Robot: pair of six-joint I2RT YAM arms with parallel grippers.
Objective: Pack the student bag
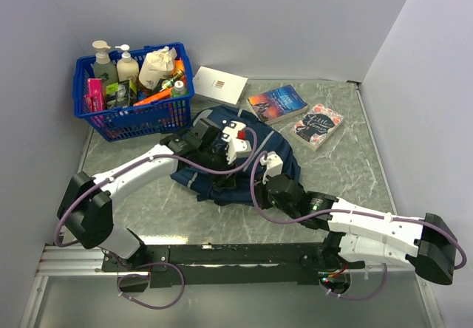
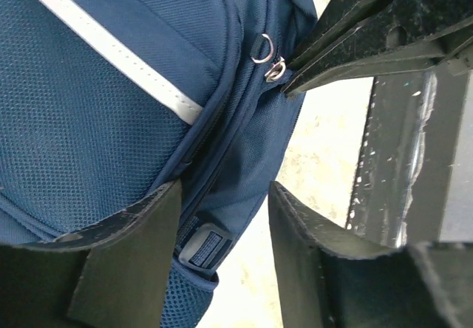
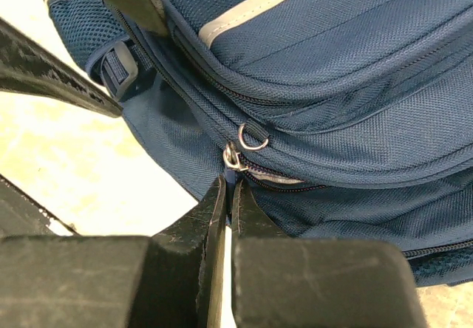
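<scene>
The navy student bag (image 1: 281,158) lies in the middle of the counter. My right gripper is shut on a zipper pull (image 3: 232,158) at the bag's front edge, beside a metal ring (image 3: 252,137). Just left of it, my left gripper is low over the bag's front, its fingers apart, with a zipper seam and a buckle (image 2: 205,245) between or beneath them; whether they touch the fabric is unclear.
A blue basket (image 1: 133,125) of bottles and packets stands at the back left. A white box (image 1: 219,84) and two books (image 1: 276,103) lie along the back and right. The counter's right part is clear only in front of the books.
</scene>
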